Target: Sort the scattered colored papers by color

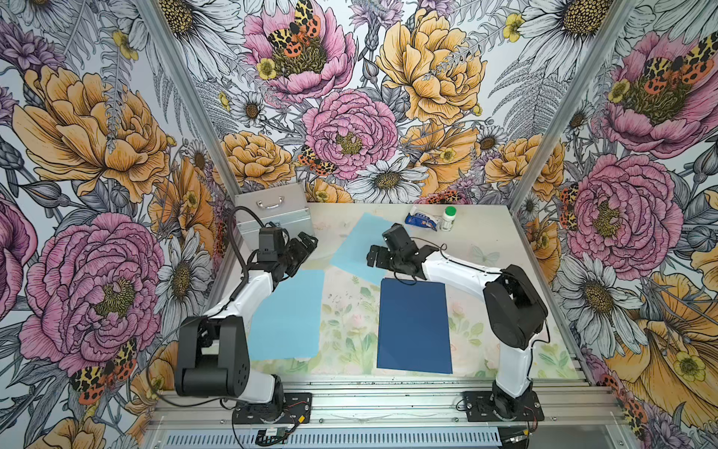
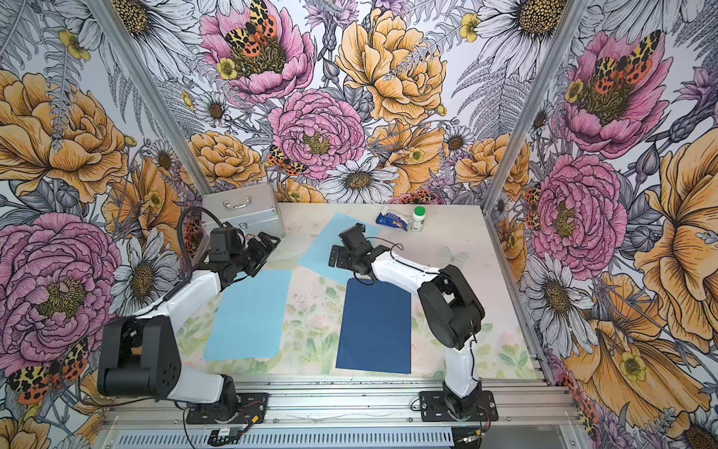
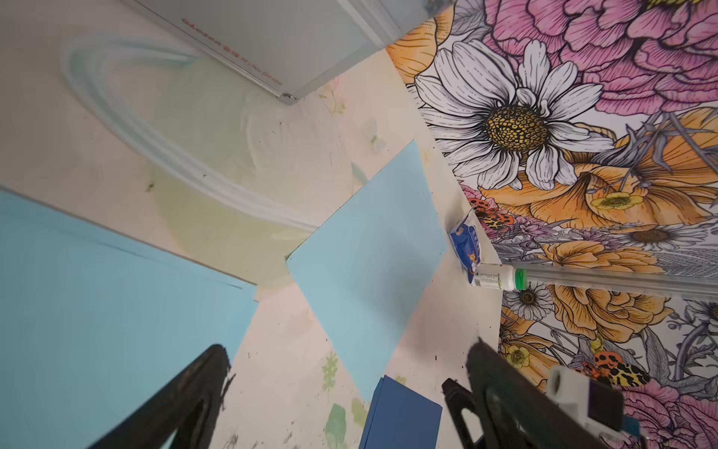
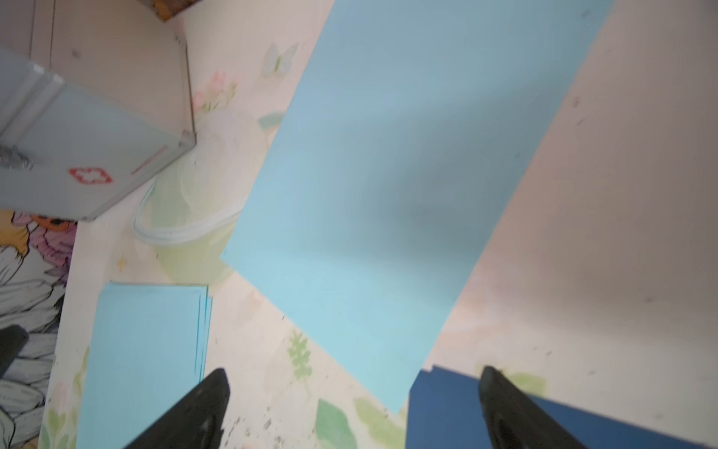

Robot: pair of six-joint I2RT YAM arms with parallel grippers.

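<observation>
A light blue stack of paper [image 1: 286, 321] lies at the table's left, its edges slightly offset in the right wrist view. At the back middle, a separate light blue sheet [image 3: 374, 262] lies at a slant, one corner close to the dark blue paper [image 1: 415, 329] at centre right. My left gripper [image 1: 308, 245] is open above the table, in front of the metal case and beyond the light blue stack. Over the slanted sheet hangs my right gripper [image 1: 371, 257], also open; in its wrist view the fingers [image 4: 198, 411] stand wide apart with nothing between them.
The metal case [image 1: 273, 209] stands at the back left. A blue packet [image 1: 421, 218] and a white bottle with a green cap [image 1: 448, 217] sit at the back, right of the slanted sheet. The table's right side is otherwise clear.
</observation>
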